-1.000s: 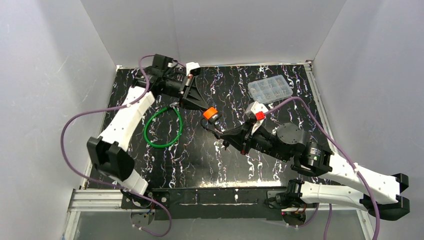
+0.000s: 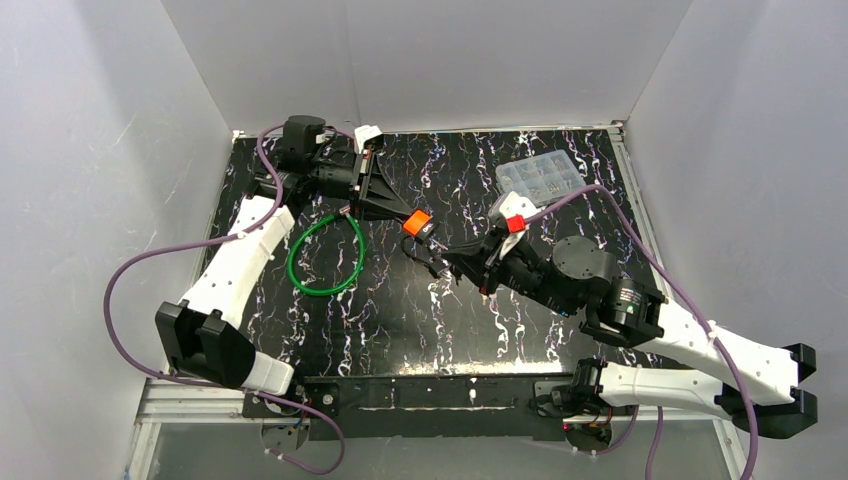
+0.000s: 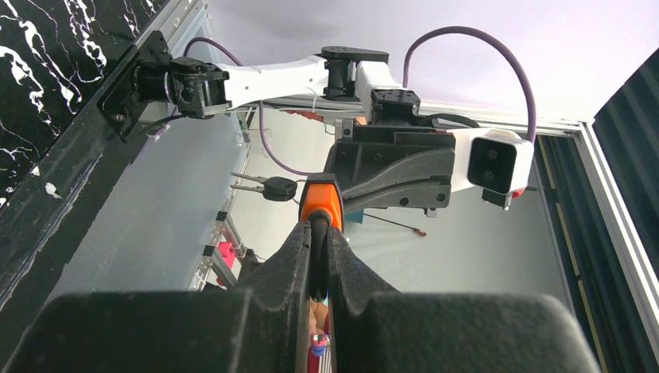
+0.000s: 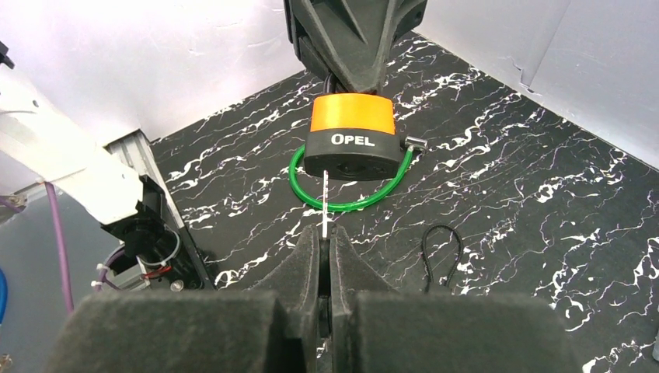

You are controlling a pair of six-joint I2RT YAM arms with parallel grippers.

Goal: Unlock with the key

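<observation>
The orange and black OPEL padlock [image 4: 353, 136] hangs from my left gripper [image 2: 408, 211], which is shut on its dark shackle [image 3: 319, 256]. Facing it, my right gripper is shut on a key, mostly hidden by the fingers; the thin silver blade [image 4: 326, 198] sticks out toward the lock's underside. In the right wrist view the blade's tip overlaps the lock's lower edge, left of centre. Whether it touches, I cannot tell. Two black-headed keys dangle below the right gripper in the left wrist view.
A green cable loop [image 2: 293, 268] lies on the black marbled table at left. A thin black cord [image 4: 425, 249] rests beneath the grippers. The clear compartment box [image 2: 540, 178] stands at the back right. The table's front middle is bare.
The left arm has swung left, and the padlock has shifted slightly left and back. My right gripper has moved a little toward the back. Both grippers remain shut.
</observation>
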